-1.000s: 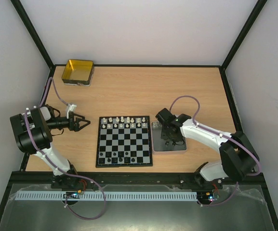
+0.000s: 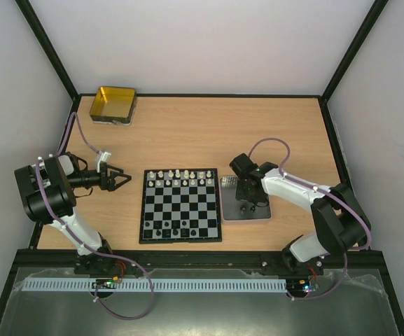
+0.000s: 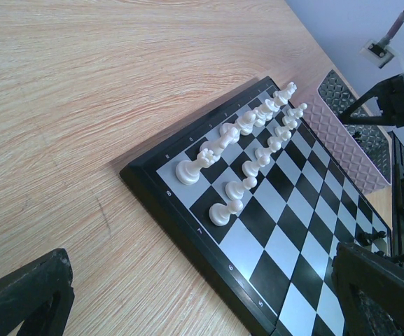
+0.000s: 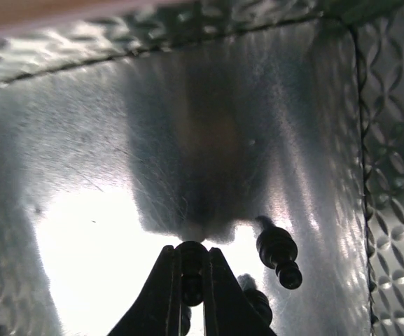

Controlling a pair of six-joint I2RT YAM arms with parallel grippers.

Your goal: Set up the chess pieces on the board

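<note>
In the right wrist view my right gripper is shut on a black chess piece (image 4: pixel 192 252), low inside the metal tray (image 4: pixel 75 154). Another black piece (image 4: pixel 277 252) stands just right of the fingers, and a further one (image 4: pixel 259 305) is partly covered by them. The chessboard (image 2: pixel 180 210) lies left of the tray. White pieces (image 2: pixel 177 173) line its far two rows; several black pieces (image 2: pixel 176 232) stand along its near edge. My left gripper (image 2: pixel 124 178) is open and empty at the table's left side, away from the board.
A yellow-lined box (image 2: pixel 114 103) sits at the far left corner. The tray's raised walls (image 4: pixel 398 175) surround the right gripper. Behind the board the wooden table (image 2: pixel 216 133) is bare.
My right gripper has lowered into the tray, and its fingers are together on a black piece. The left arm and the board look unchanged.
</note>
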